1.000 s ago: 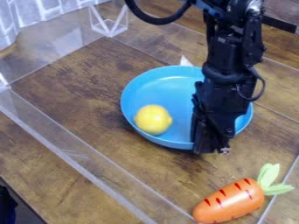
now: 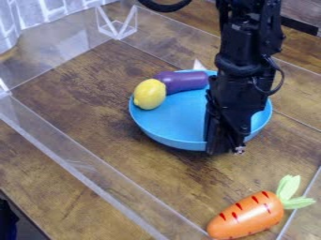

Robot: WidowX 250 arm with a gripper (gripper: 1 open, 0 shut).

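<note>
My black gripper (image 2: pixel 226 141) reaches down over the front right part of a blue bowl (image 2: pixel 170 127), its fingertips low at the bowl's rim; it looks shut, with nothing visible between the fingers. In the bowl's back left, a purple toy eggplant (image 2: pixel 182 82) lies behind a yellow oval toy (image 2: pixel 149 94). An orange toy carrot (image 2: pixel 247 216) with a green top lies on the wooden surface in front of the bowl, at the bottom right.
Bare wooden surface (image 2: pixel 75 103) fills the left and front. A clear plastic wall runs along the left side, with a clear plastic bracket (image 2: pixel 116 23) at the back left.
The yellow toy has moved toward the back left of the bowl, and the purple eggplant, hidden before, now shows behind it. The arm is nearly where it was.
</note>
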